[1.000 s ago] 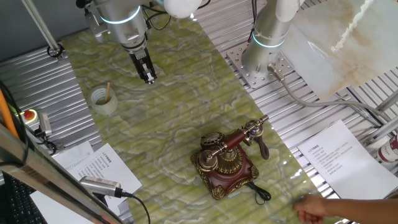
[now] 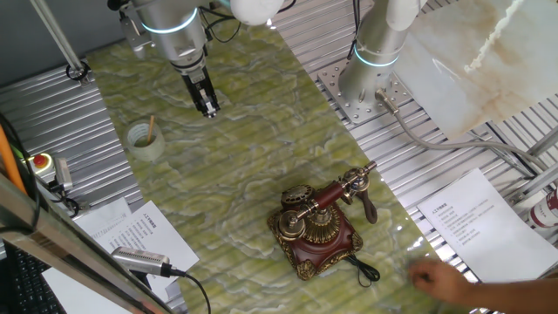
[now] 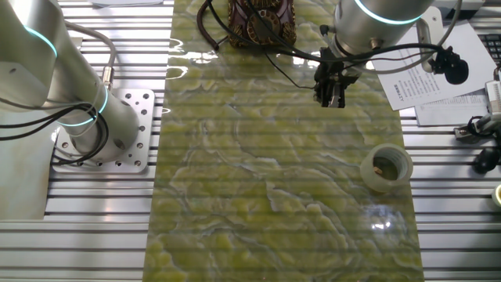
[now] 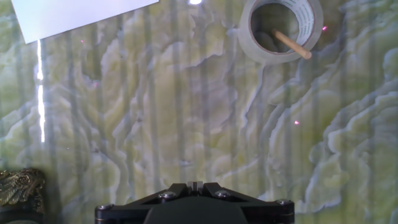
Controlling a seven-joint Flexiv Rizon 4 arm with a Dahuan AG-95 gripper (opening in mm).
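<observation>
My gripper hangs above the green marbled mat, its two fingertips together and nothing visible between them. In exterior view 1 the gripper (image 2: 210, 113) points down, apart from everything on the mat. To one side of it stands a roll of clear tape (image 2: 146, 146), with a thin wooden stick (image 4: 292, 45) leaning in its hole and poking out over the rim. An ornate red and gold telephone (image 2: 316, 228) stands farther off on the mat, its handset (image 2: 328, 195) lying across the cradle. Only a dark gilded corner (image 4: 21, 186) of it shows in the wrist view.
A person's hand (image 2: 438, 281) rests at the mat's edge near the telephone and its black cord (image 2: 364, 272). Printed sheets (image 2: 490, 228) lie beside the mat on both sides. Much of the mat (image 3: 235, 196) is bare.
The person's hand has shifted slightly to the left along the mat's edge. My arm, the tape roll and the telephone look unmoved.
</observation>
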